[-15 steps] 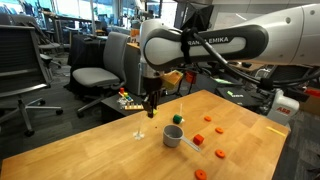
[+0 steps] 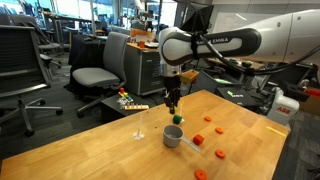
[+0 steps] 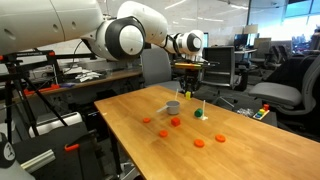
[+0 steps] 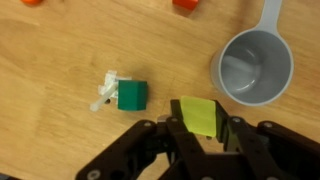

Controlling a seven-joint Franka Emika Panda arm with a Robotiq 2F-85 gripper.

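A yellow block (image 4: 199, 117) is pinched between the fingers of my gripper, which is shut on it. The gripper (image 2: 172, 107) is above the wooden table, behind the grey mug in exterior view 1. That mug (image 4: 252, 68) stands upright, its open top facing the wrist camera, just beyond and right of the yellow block in that view; its inside looks empty. To the left lies a green block (image 4: 132, 95), with a small white piece (image 4: 107, 90) beside it. In exterior view 2 the mug (image 3: 173, 108) partly shows the handle side.
A red block (image 2: 198, 140) lies right of the mug, and several flat orange-red pieces (image 2: 201, 174) are spread over the table. Office chairs (image 2: 98, 82) stand behind the table. The near left tabletop (image 2: 80, 155) is clear.
In exterior view 1 my gripper has moved to the right, to the area behind the mug and near the green block. The mug and the table pieces have stayed put.
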